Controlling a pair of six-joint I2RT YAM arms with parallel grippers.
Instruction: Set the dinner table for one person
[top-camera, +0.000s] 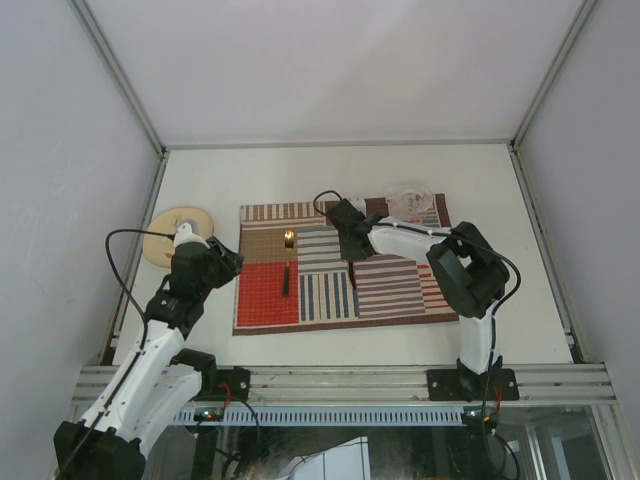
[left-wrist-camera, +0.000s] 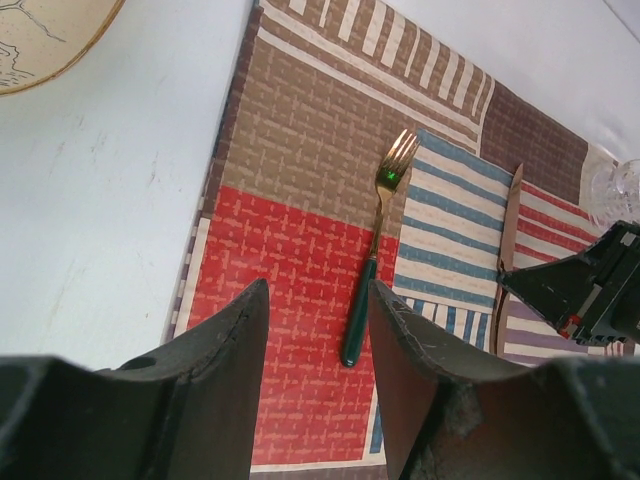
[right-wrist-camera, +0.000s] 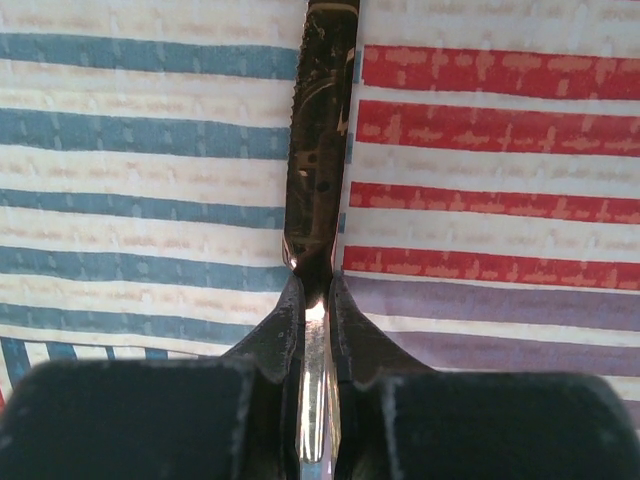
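A patchwork placemat (top-camera: 265, 300) covers the table's middle. A fork (left-wrist-camera: 357, 320) with a dark green handle lies upright on its left part, tines toward the back. Right of it, a knife (right-wrist-camera: 318, 140) is held lengthwise just above the mat, with my right gripper shut on it near the middle. My left gripper is open above the mat's left edge, nothing between its fingers. A round pale plate (top-camera: 160, 250) lies at the left, partly behind the left arm. A clear glass (top-camera: 409, 198) stands at the mat's back right.
Bare white table (top-camera: 260, 170) runs along the back, the front and the right side of the mat. Frame walls border the table on the left, back and right.
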